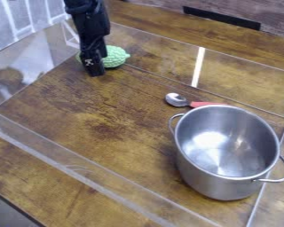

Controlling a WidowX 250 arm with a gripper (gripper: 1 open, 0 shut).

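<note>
The black gripper [93, 61] is down over a pale green bumpy vegetable [114, 56] at the back left of the wooden table [97, 115], hiding its left part. Whether the fingers are open or closed around it is unclear from this view. A metal spoon with a red handle [197, 104] lies in the middle right, and a steel pot [224, 173] with two handles stands at the front right.
Clear acrylic panels [61, 155] border the work area on the wooden table. The middle and left front of the area are free. A dark railing or chair back stands beyond the far edge.
</note>
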